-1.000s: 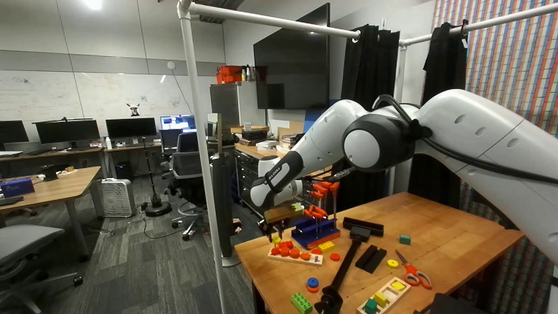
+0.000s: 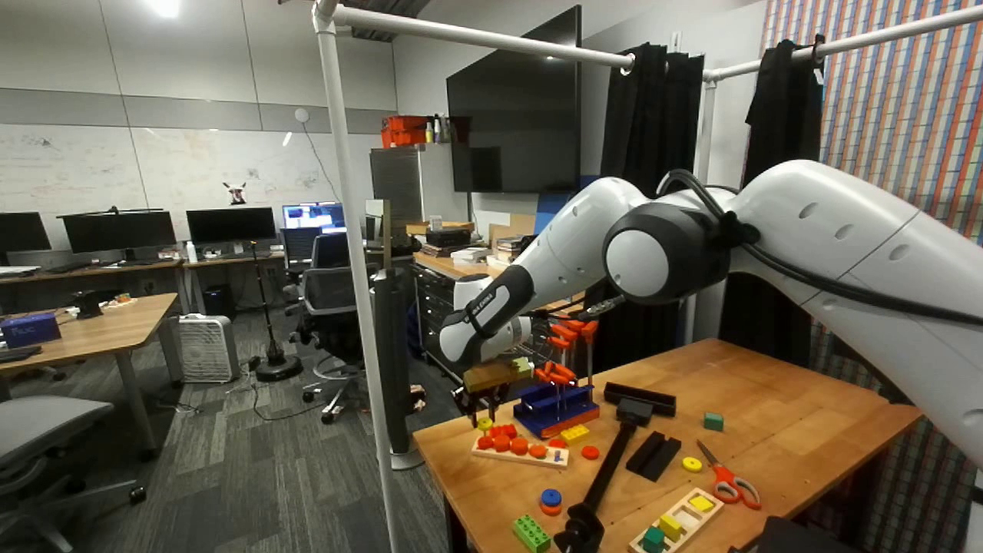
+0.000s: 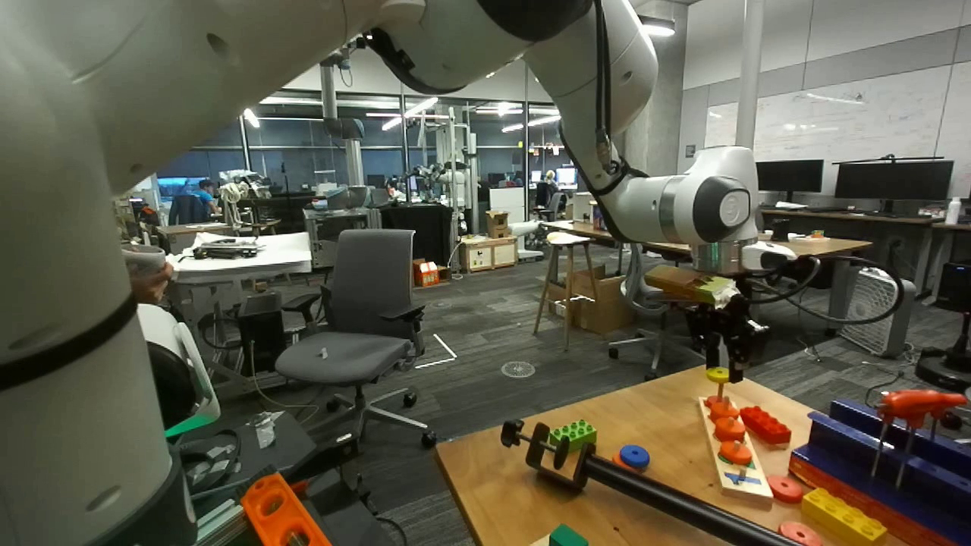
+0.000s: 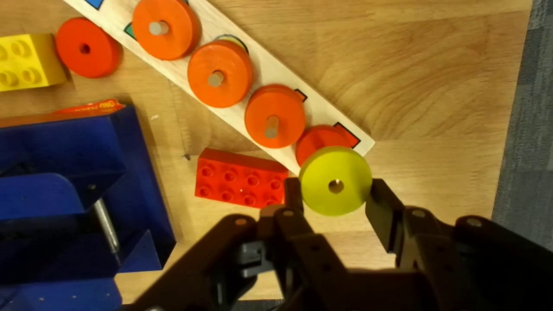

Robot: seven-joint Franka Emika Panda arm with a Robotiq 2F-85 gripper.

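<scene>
A yellow ring (image 4: 335, 181) with a small centre hole is pinched between the fingertips of my gripper, which is shut on it. It hangs over the end of a pale wooden peg board (image 4: 236, 44), partly covering a red ring (image 4: 320, 141) on the last peg. In exterior view 2 the yellow ring (image 3: 718, 374) appears right at the top of that end peg; whether the peg has entered the hole cannot be told. Orange rings (image 4: 220, 74) sit on the next three pegs, with peg tips poking through.
Beside the board lie a red brick (image 4: 239, 178), a loose red ring (image 4: 87, 47) and a yellow brick (image 4: 31, 61). A blue tool rack (image 4: 143, 186) stands close by. Bare table (image 4: 414, 77) extends on the board's other side, up to the table edge.
My gripper has hardly moved, still with the yellow ring. The objects on the table look unmoved.
</scene>
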